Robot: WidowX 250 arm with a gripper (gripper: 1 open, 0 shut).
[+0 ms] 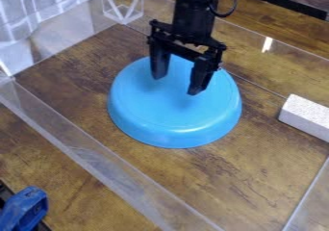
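A large blue round domed object (pixel 172 108) lies in the middle of the wooden tabletop. My black gripper (pixel 182 62) hangs from the top of the view over the back half of it, its two fingers pointing down and apart, with nothing seen between them.
A white block (pixel 305 115) lies at the right edge. A blue object (pixel 22 212) sits at the lower left corner. Clear plastic walls border the left and lower right. Bare wood (pixel 77 66) surrounds the blue round object.
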